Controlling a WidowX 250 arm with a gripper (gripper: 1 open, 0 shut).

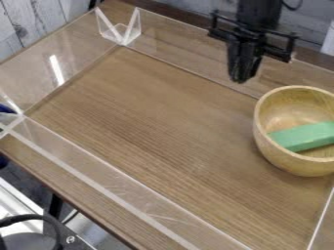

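Observation:
My gripper [243, 63] hangs at the top right of the camera view, blurred, above the back part of the wooden table and up and left of a round wooden bowl [274, 151]. It looks shut, with nothing visible between its fingers. A green block [303, 136] lies inside the bowl.
The wooden table [144, 137] is bare across its middle and left. Clear plastic walls run along its edges, with a transparent piece [119, 30] at the back left corner. A dark cable or hose [29, 223] is at the bottom left.

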